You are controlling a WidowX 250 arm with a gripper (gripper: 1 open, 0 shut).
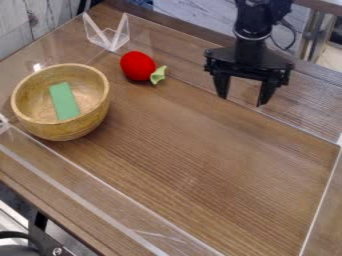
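Note:
My black gripper (247,77) hangs open over the back right of the wooden table, its fingers pointing down near the tabletop. To its left a red object (138,65) with a small pale green piece at its lower right rests on the table. A wooden bowl (90,120) at the left holds a green block (64,102).
A clear wire-like or plastic item (107,30) stands at the back left. A wall runs along the back. The middle and front of the table (201,180) are bare. Black cables (16,240) show at the lower left corner.

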